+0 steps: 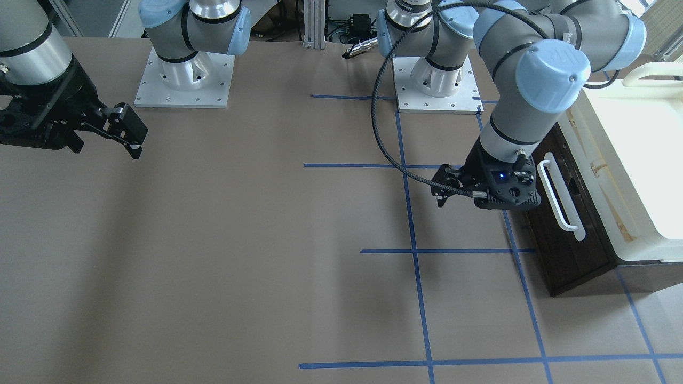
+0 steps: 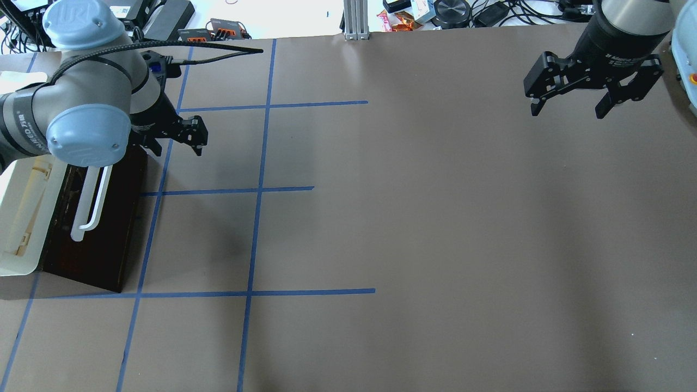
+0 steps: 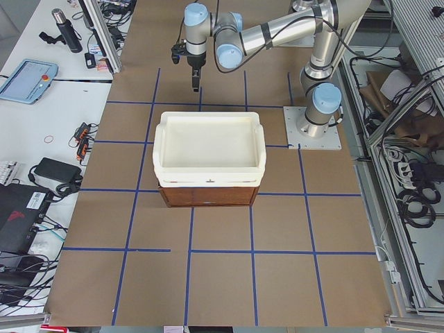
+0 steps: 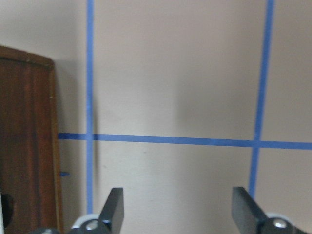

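My gripper is open over bare taped table, its two fingertips wide apart with nothing between them. In the front view it (image 1: 455, 192) hangs left of a dark wooden drawer box (image 1: 563, 256) with a white handle (image 1: 561, 195); in the top view it (image 2: 176, 140) is just right of that box (image 2: 91, 255). A white open bin (image 3: 209, 149) sits on the box. In the wrist view the brown wooden side of the box (image 4: 27, 122) fills the left edge.
Another black gripper (image 1: 102, 128) on a separate arm hangs at the front view's left. Other arm bases (image 1: 435, 89) stand at the back. The middle of the table (image 2: 425, 215) is clear, marked partly with blue tape lines.
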